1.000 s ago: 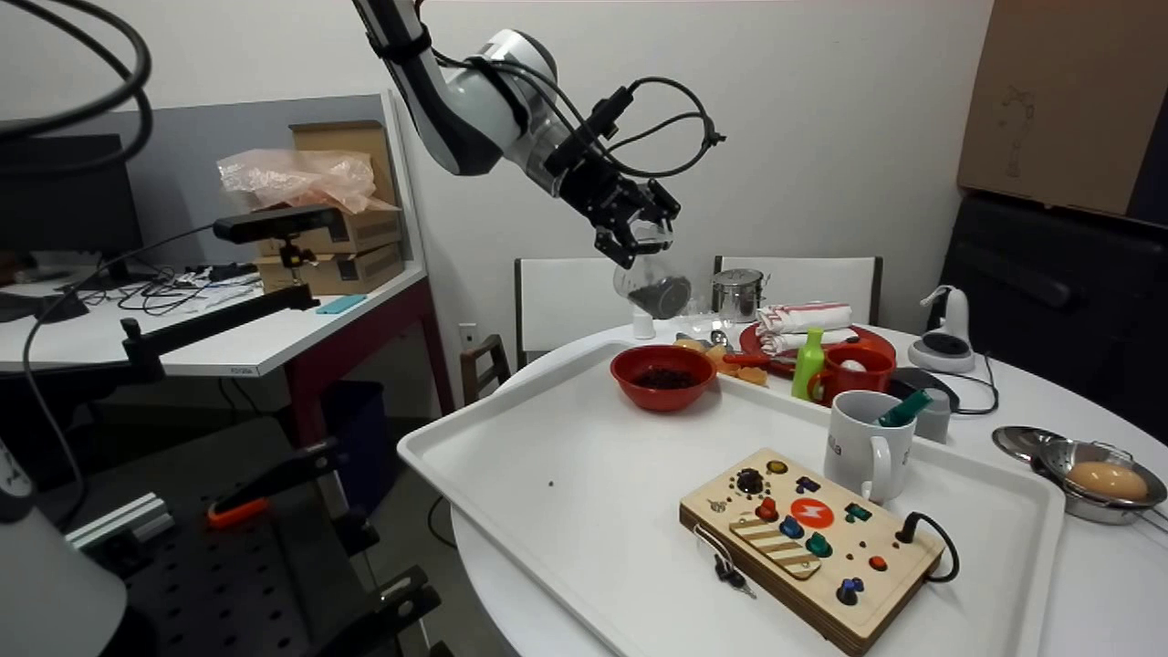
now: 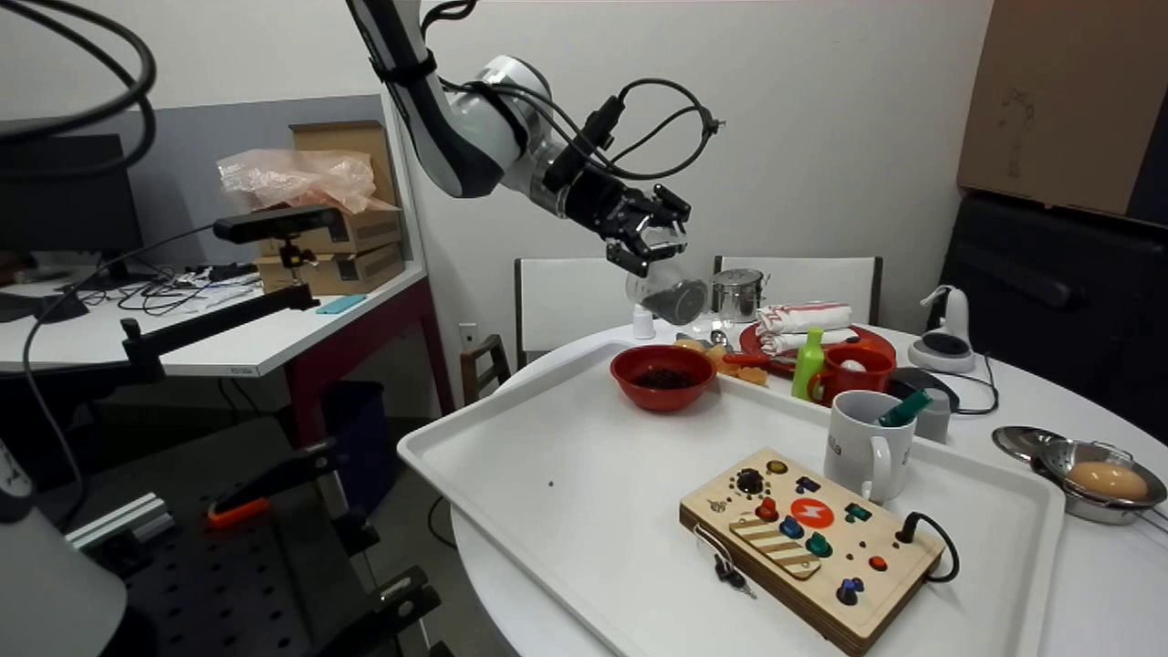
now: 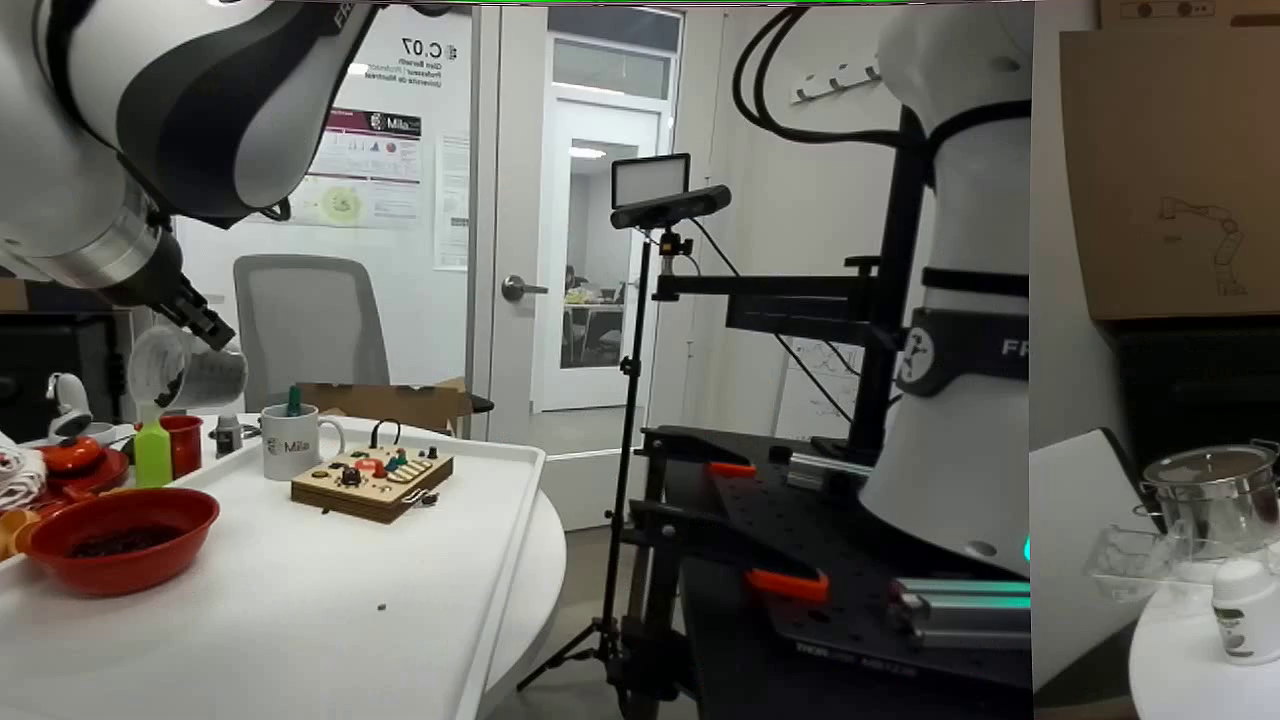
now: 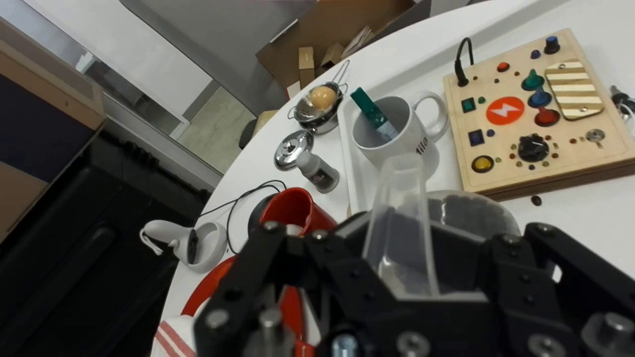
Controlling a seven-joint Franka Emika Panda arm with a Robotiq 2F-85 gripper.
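Observation:
A clear plastic cup [image 2: 654, 284] hangs tilted in the air, my gripper [image 2: 654, 234] shut on its thin handle. Close up in the wrist view, that clear handle [image 4: 400, 229] rises between the dark fingers. Exterior view 2 has the cup [image 3: 214, 374] lying nearly on its side, a few dark bits near its left end; how much is inside I cannot tell. Below the cup, on the white tray [image 2: 526, 438], stands a red bowl [image 2: 664, 399] with dark beans or similar small pieces at its bottom.
A white mug [image 2: 865, 443] and a wooden button box [image 2: 810, 547] occupy the tray's right half. Behind the tray are a green bottle [image 2: 808, 363], a red mug [image 2: 860, 374] and rolled towels [image 2: 805, 318]. The tray's left part is clear except for one dark speck.
My gripper and the cup have shifted a little to the right and slightly down in exterior view 1. The bowl and everything on the tray have stayed in place.

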